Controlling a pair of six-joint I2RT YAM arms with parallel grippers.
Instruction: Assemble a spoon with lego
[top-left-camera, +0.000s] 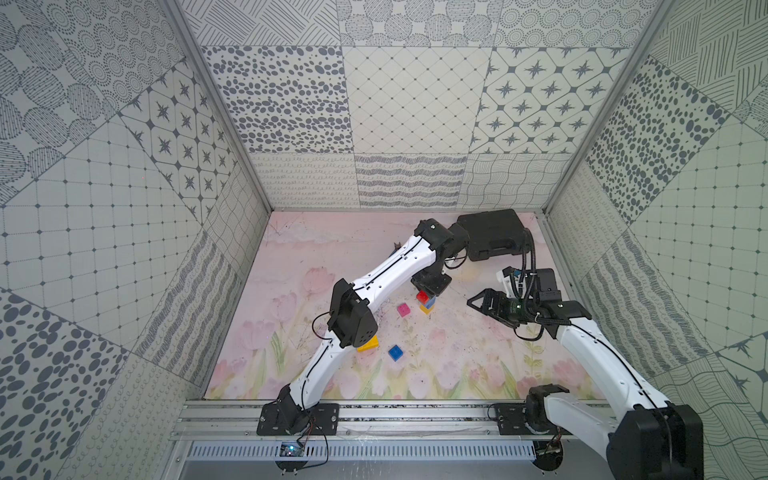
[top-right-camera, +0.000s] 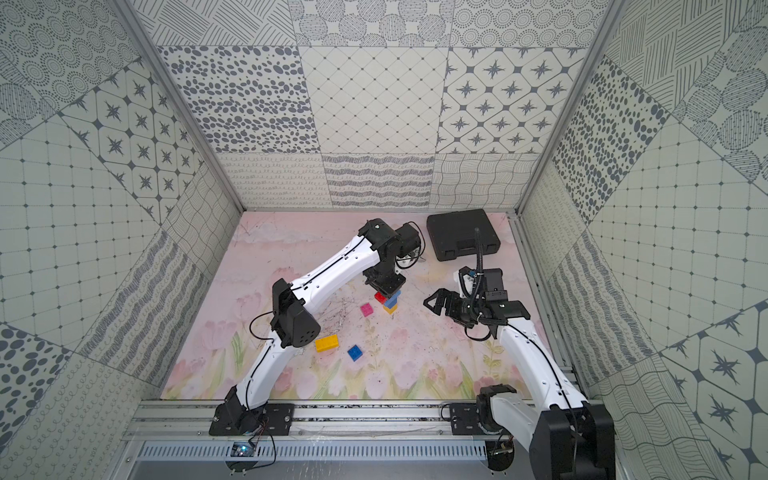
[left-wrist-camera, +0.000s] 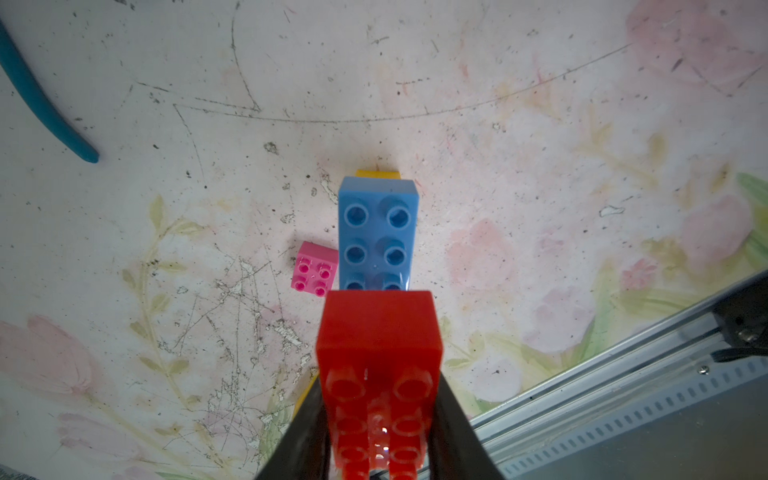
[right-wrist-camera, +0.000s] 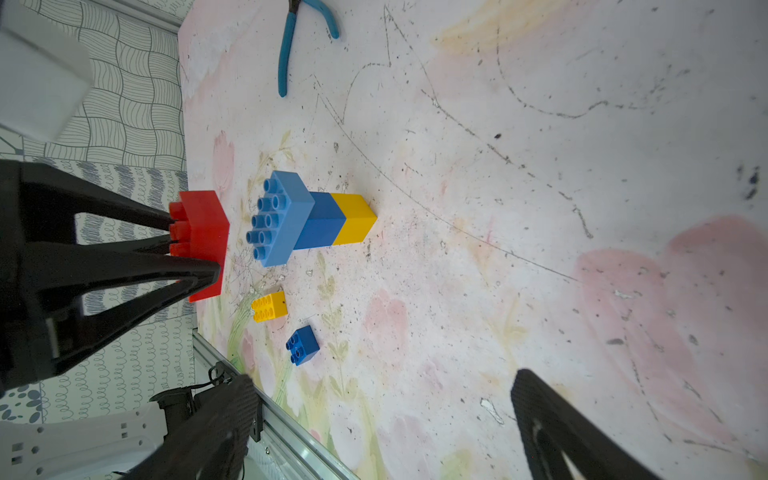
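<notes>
A red brick (left-wrist-camera: 378, 328) is held in my left gripper, above a stack on the table: a light blue brick (left-wrist-camera: 376, 224) topping a dark blue brick (right-wrist-camera: 318, 224) and a yellow brick (right-wrist-camera: 353, 220). In the right wrist view the red brick hangs just beside the stack, apart from it. A pink brick (left-wrist-camera: 313, 268) lies by the stack; a loose yellow brick (right-wrist-camera: 269, 306) and a small blue brick (right-wrist-camera: 302, 344) lie nearer the front. My right gripper (top-left-camera: 488, 301) stands open to the right of the stack, with nothing between its fingers.
A black case (top-left-camera: 488, 232) sits at the back right. Blue-handled pliers (right-wrist-camera: 285, 64) lie behind the stack. The table's left part and the front right are clear.
</notes>
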